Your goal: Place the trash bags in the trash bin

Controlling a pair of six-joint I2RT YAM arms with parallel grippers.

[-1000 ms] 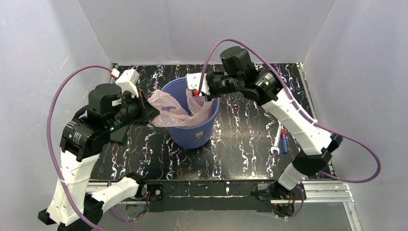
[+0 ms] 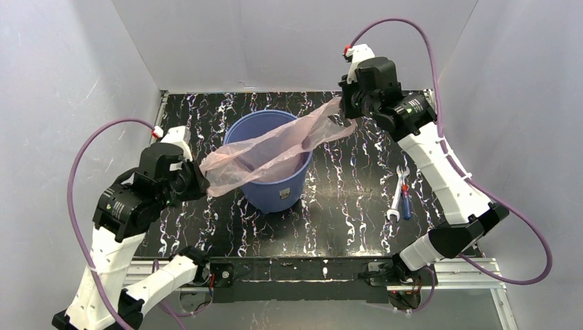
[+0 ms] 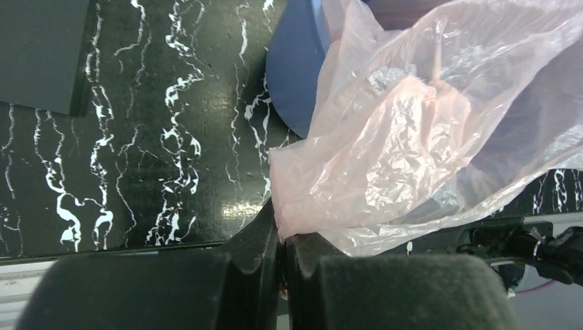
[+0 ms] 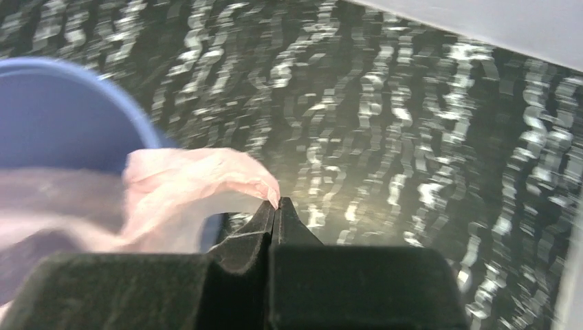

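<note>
A pink translucent bag [image 2: 275, 155] is stretched diagonally across the top of the blue bin [image 2: 271, 196], sagging into its mouth. My left gripper [image 2: 203, 182] is shut on the bag's near-left end; in the left wrist view the film [image 3: 412, 151] rises from between the fingertips. My right gripper [image 2: 345, 103] is raised beyond the bin's back right, shut on the bag's other end; in the right wrist view a thin pink corner [image 4: 199, 179] runs into the fingertips.
A wrench [image 2: 395, 196] and a screwdriver [image 2: 405, 203] lie on the marble board's right side. A dark flat object [image 3: 38, 55] lies left of the bin. Grey walls surround the back and sides.
My right gripper has moved right and toward the back, away from the bin, and the bag is now stretched much longer. The left gripper has shifted left and slightly toward the front.
</note>
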